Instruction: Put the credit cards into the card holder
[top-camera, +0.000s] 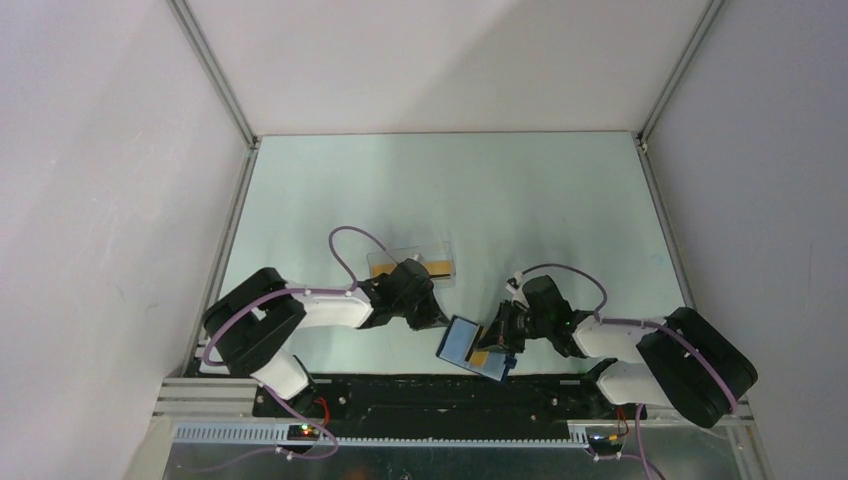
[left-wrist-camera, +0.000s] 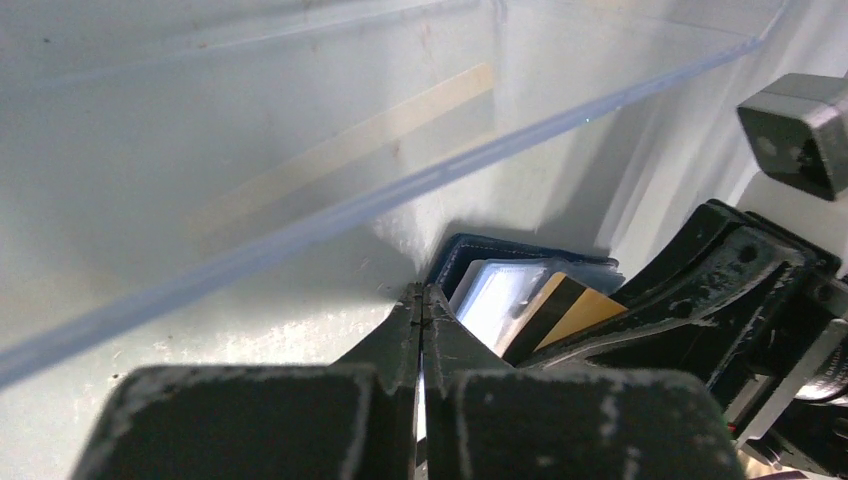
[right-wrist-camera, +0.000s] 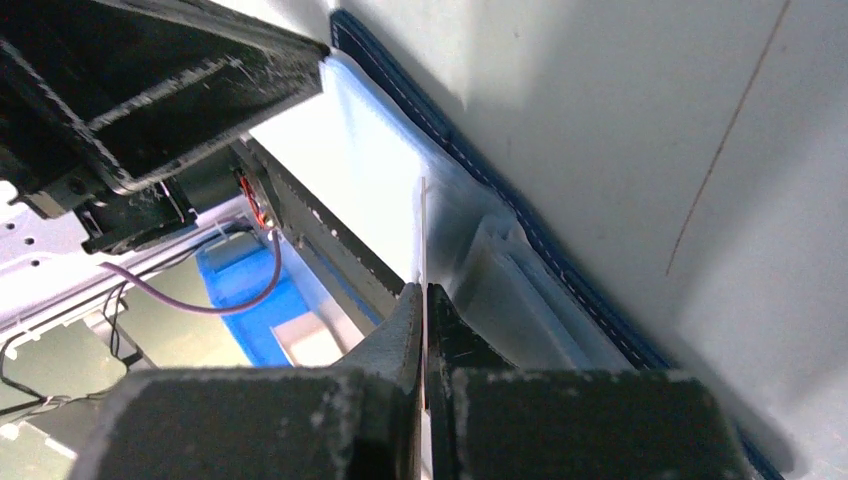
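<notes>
The open card holder (top-camera: 455, 342) with clear sleeves and a dark stitched border lies at the table's front edge, a gold card (left-wrist-camera: 585, 312) on it. My right gripper (top-camera: 488, 342) is shut over the holder; in the right wrist view its fingertips (right-wrist-camera: 440, 325) are at the clear sleeves, only a thin edge showing between them. My left gripper is shut, nothing visible between its fingers, just left of the holder. A clear tray (top-camera: 430, 250) with gold cards (top-camera: 440, 268) sits behind my left gripper.
The back of the table (top-camera: 450, 180) is clear. The dark front rail (top-camera: 420, 400) runs just below the holder. White walls enclose both sides and the back.
</notes>
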